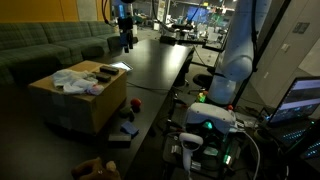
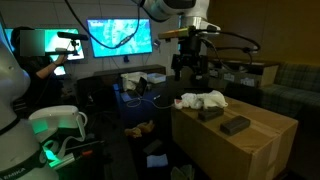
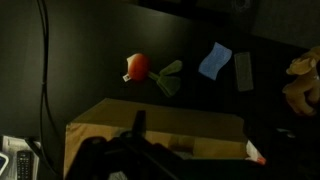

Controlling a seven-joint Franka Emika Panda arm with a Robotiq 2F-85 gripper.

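My gripper [image 1: 127, 43] hangs in the air above and behind the right part of a cardboard box [image 1: 95, 110]. In exterior view 2, the gripper [image 2: 188, 72] is over the box's far left end, near a crumpled white cloth [image 2: 203, 100]. Its fingers stand open and nothing shows between them; in the wrist view the fingers [image 3: 139, 122] are spread wide over the box's edge. Two dark blocks lie on the box top, the nearer one [image 2: 235, 125] beside the other [image 2: 210, 113].
On the dark table beside the box lie a red item [image 3: 138, 67], a green item [image 3: 168, 79], a blue piece [image 3: 215, 61], a grey block [image 3: 243, 71] and a brown soft toy [image 3: 303, 80]. A white tablet-like panel [image 1: 118, 66] is behind the box.
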